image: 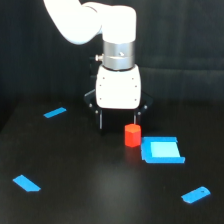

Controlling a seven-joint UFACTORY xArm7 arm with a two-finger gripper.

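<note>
A small red block (132, 135) stands on the dark table, just left of the white square with a blue border (165, 149). Behind the block is my gripper (118, 122), pointing down from its white hand. Its dark fingers look spread apart, with nothing seen held between them. The block is in front of the finger on the image's right side; whether the two touch, I cannot tell against the dark background.
Strips of blue tape lie on the table: one at the back left (55, 112), one at the front left (26, 184) and one at the front right (196, 195). The front middle of the table is bare.
</note>
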